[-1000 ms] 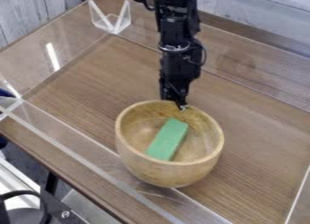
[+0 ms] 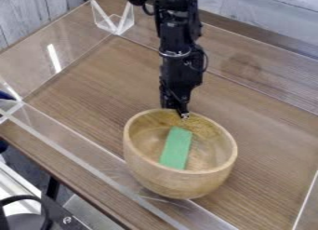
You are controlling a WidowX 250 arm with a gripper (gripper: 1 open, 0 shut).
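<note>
A large wooden bowl (image 2: 207,181) stands on the wooden table toward the front, with a green rectangular object (image 2: 176,149) lying inside it. My black gripper (image 2: 179,110) reaches down from the top to the bowl's back rim, its tip at or just over that rim. It looks shut; whether anything thin is between its fingers is too small to tell.
A clear plastic stand (image 2: 113,20) is at the back left. The wooden table (image 2: 74,85) is clear to the left and right of the bowl. Dark cables (image 2: 25,213) show at the lower left corner, off the table.
The bowl has shifted slightly right and toward the front, and the green object inside now points more front to back. The gripper tip has moved slightly down with it.
</note>
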